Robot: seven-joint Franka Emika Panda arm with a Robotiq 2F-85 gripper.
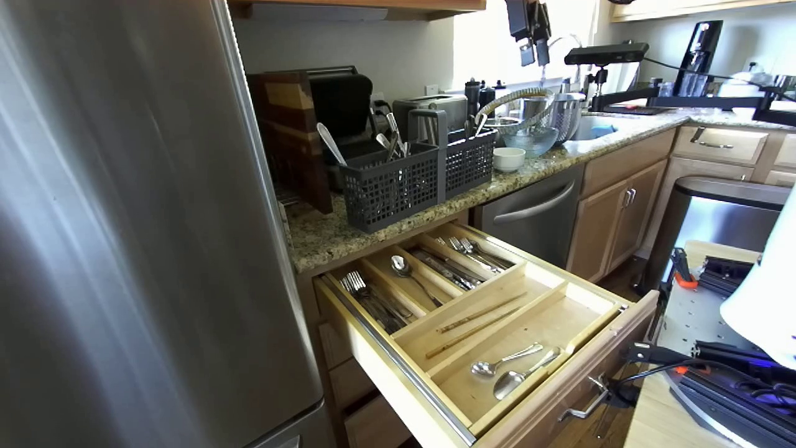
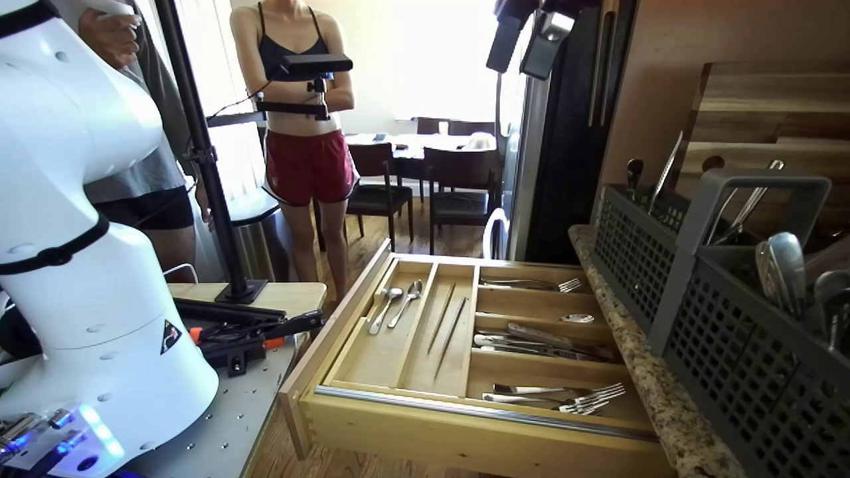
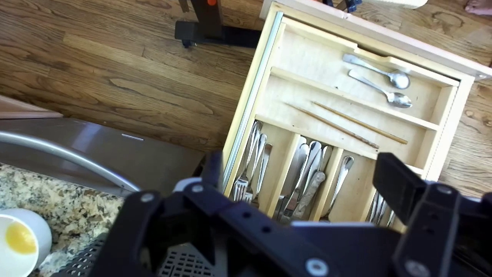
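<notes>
My gripper stands open high above the counter side of the pulled-out drawer (image 1: 373,388), with nothing between its fingers. In exterior view 2 the gripper (image 2: 519,67) shows only at the top edge. Wooden dividers split the drawer: forks (image 1: 356,284), a spoon (image 1: 401,266), knives (image 3: 308,184) and more forks (image 1: 464,246) lie in the counter-side slots. Two chopsticks (image 1: 477,315) rest in a long middle slot, and two spoons (image 1: 509,384) in the front one. A grey cutlery basket (image 1: 392,186) holding several utensils sits on the counter.
Beside the basket is a white bowl (image 1: 509,159), yellow inside in the wrist view. A wooden cutting board (image 1: 310,149) leans behind the basket. The steel refrigerator (image 1: 149,224) flanks the drawer on one side, the dishwasher (image 1: 533,216) on the other. Two people stand beyond the arm.
</notes>
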